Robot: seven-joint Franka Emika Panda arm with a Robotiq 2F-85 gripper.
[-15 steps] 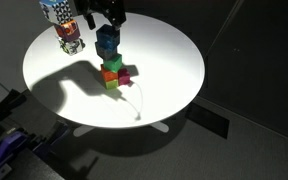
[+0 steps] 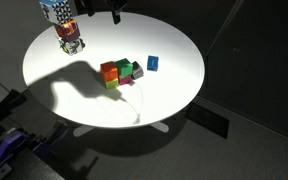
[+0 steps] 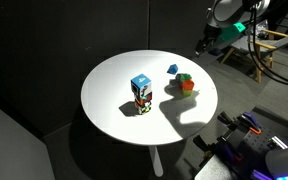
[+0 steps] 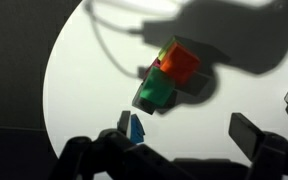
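Observation:
My gripper [image 2: 99,14] is open above the round table, with nothing between its fingers. Below it, an orange block [image 2: 109,71] sits on a yellow block [image 2: 111,84]. A green block [image 2: 124,68] leans against the orange one, above a magenta block [image 2: 125,81] that is partly hidden. Touching this cluster on its right is a grey block [image 2: 137,70]. Alone on the white top lies a blue block [image 2: 152,63]. In the wrist view, the orange block [image 4: 181,62] and green block [image 4: 158,88] show beyond the fingers; one finger partly covers the blue block [image 4: 136,130].
A tall stack of patterned blocks [image 3: 141,95] stands on the table [image 3: 104,75], apart from the cluster. The table's right side in exterior view 1 is bare beyond the blue block. Beyond its round edge is dark floor.
The column of yellow, orange, green, grey and blue blocks has come apart. Green has dropped beside orange, grey lies beside it, and blue lies farther right. The gripper is higher and clear of the blocks.

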